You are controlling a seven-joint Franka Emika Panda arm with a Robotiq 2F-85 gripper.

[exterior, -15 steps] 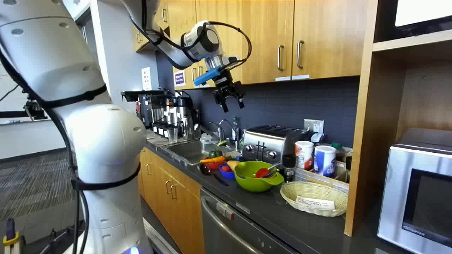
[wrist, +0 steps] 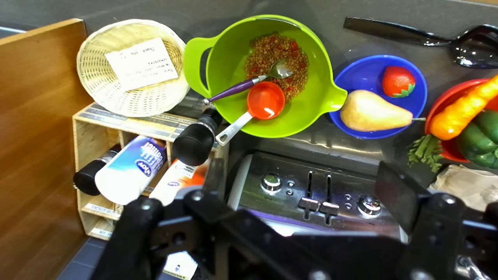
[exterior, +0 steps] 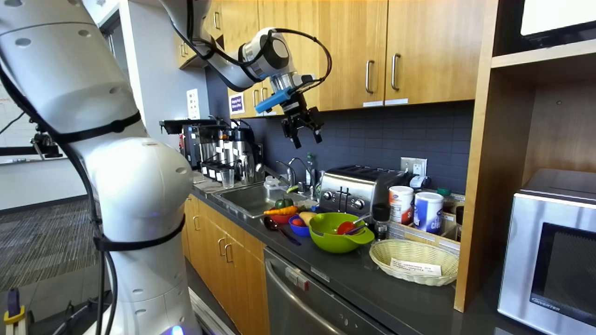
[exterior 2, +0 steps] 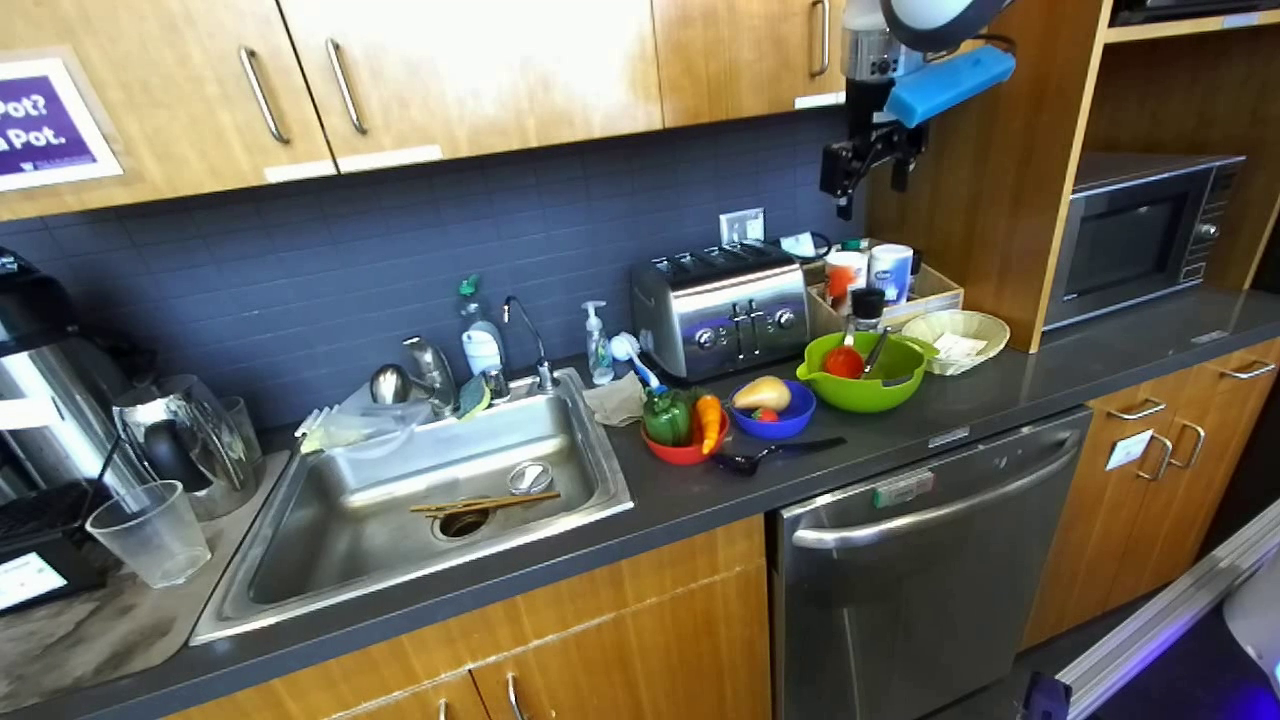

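Note:
My gripper (exterior: pixel 307 140) hangs in the air above the counter, well clear of everything on it. Its two fingers (wrist: pixel 397 196) are spread wide in the wrist view, so it is open and empty. Below lies a green bowl (wrist: pixel 224 51) of small brown and red pieces. A red measuring cup (wrist: pixel 266 100) and a purple-handled spoon (wrist: pixel 240 89) rest inside it. Beside the green bowl, a blue bowl (wrist: pixel 358 74) holds a pear (wrist: pixel 373 111) and a strawberry (wrist: pixel 398 81). In a red bowl (exterior 2: pixel 674 452) are a carrot (exterior 2: pixel 709 422) and a green pepper (exterior 2: pixel 667 418).
Behind the bowls stands a steel toaster (exterior 2: pixel 720 312). A wicker basket (exterior 2: pixel 993 330) with a paper slip and a wooden organizer (exterior 2: pixel 944 294) with canisters sit right of it. A black ladle (exterior 2: pixel 786 451) lies in front; the sink (exterior 2: pixel 282 564) is left. Upper cabinets (exterior: pixel 352 50) flank the arm.

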